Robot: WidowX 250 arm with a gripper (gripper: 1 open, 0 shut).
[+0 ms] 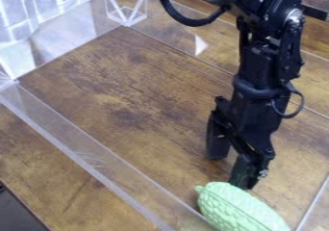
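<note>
My black gripper [236, 166] hangs low over the wooden board on the right, pointing down, its fingers apart. A pale green, bumpy elongated object [241, 208], like a toy vegetable, lies at the bottom right, just below the fingertips and partly cut off by the frame. I cannot make out anything held between the dark fingers.
The wooden board is bare across the left and middle. Clear plastic walls [96, 163] border the work area. A white curtain-like cloth [29, 13] is at the top left.
</note>
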